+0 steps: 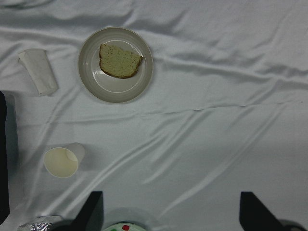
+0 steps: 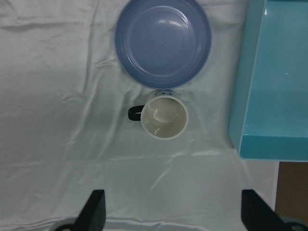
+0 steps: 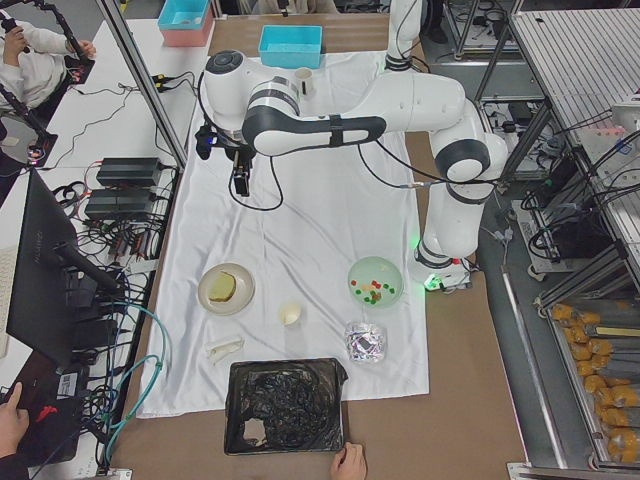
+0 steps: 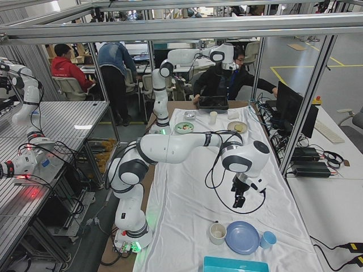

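Observation:
Over the white cloth, my left gripper stands open and empty above the bread slice [image 1: 119, 61] on a beige plate [image 1: 89, 82], a paper cup [image 1: 60, 161], a folded white item [image 1: 38, 71] and part of a green plate [image 1: 115, 227]. My right gripper is also open, above a white mug [image 2: 163, 120] with a dark handle, a blue plate [image 2: 163, 43] and a turquoise bin [image 2: 255, 144]. A light blue cup [image 4: 268, 239] stands beside the blue plate in the camera right view.
A black-lined tray [image 3: 285, 405] sits at one table end, near a foil item [image 3: 365, 342] and a person's hand [image 3: 348, 462]. The middle of the cloth is clear. Monitors and cables line one side.

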